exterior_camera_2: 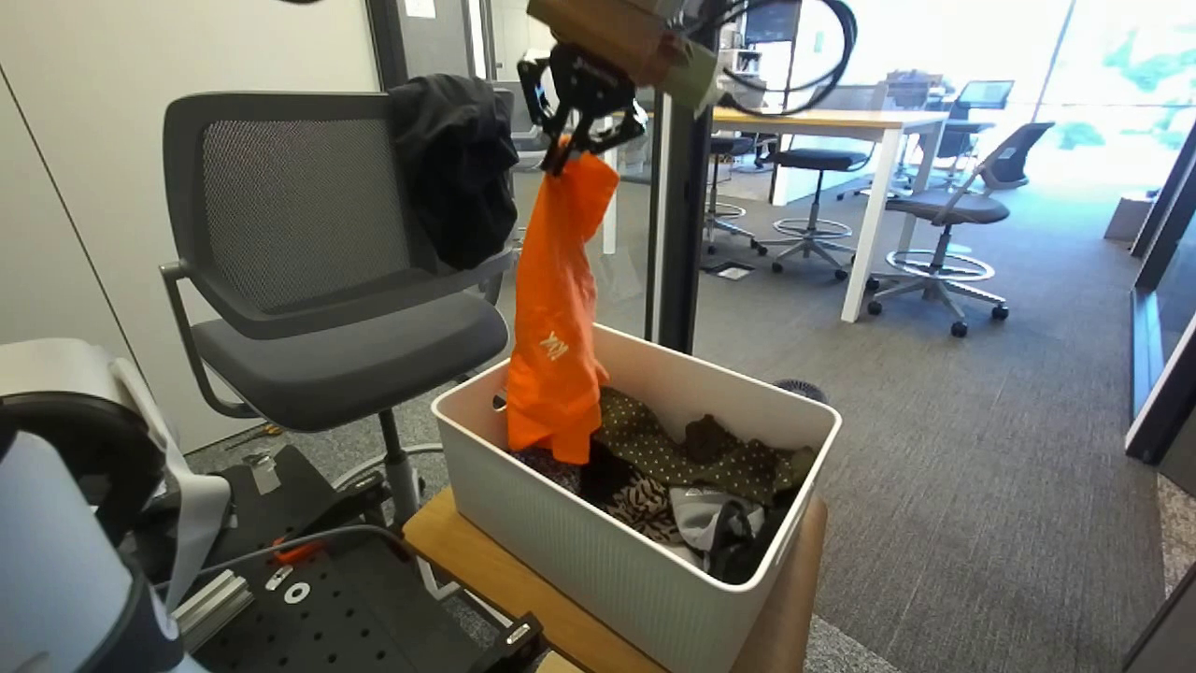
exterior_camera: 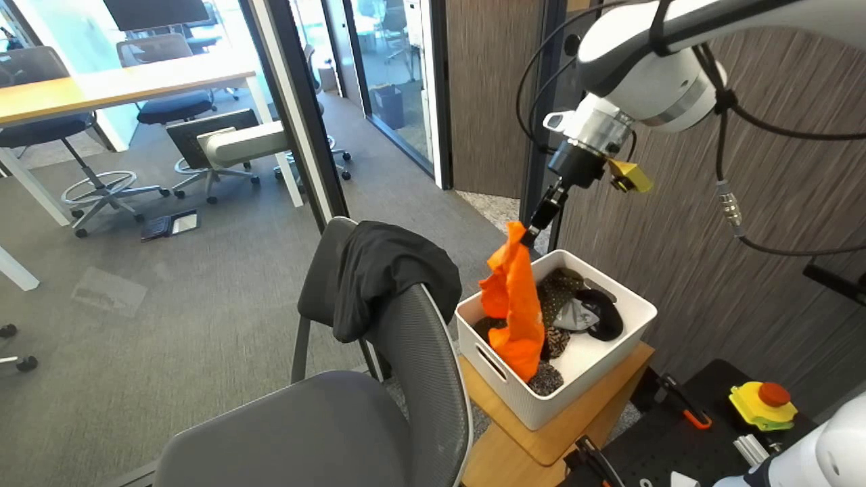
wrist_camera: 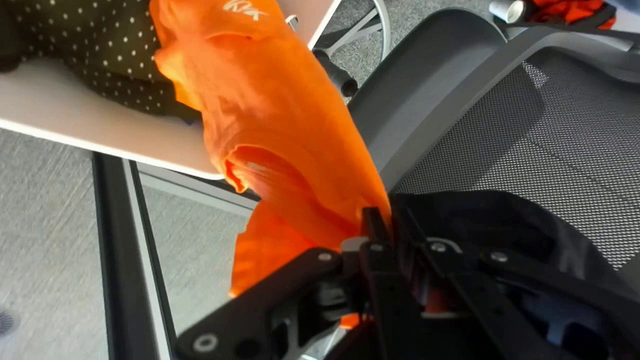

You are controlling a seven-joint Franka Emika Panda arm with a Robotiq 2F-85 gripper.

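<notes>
An orange cloth garment (exterior_camera: 515,304) with a small pale logo hangs from my gripper (exterior_camera_2: 561,163), which is shut on its upper end. Its lower end dangles inside the white basket (exterior_camera_2: 583,561), near the side toward the chair. In the wrist view the orange garment (wrist_camera: 282,114) stretches away from the fingertips (wrist_camera: 376,225), with an opening in the fabric visible. Below it in the basket lie a dark polka-dot cloth (exterior_camera_2: 645,437), a patterned cloth (exterior_camera_2: 639,510), a grey piece (exterior_camera_2: 706,516) and a black item (exterior_camera: 602,315).
A grey mesh-backed chair (exterior_camera: 418,349) stands beside the basket, a black cloth (exterior_camera: 390,268) draped over its backrest. The basket rests on a wooden stand (exterior_camera: 519,438). A black tool board (exterior_camera_2: 336,606) and an emergency stop button (exterior_camera: 771,396) lie nearby.
</notes>
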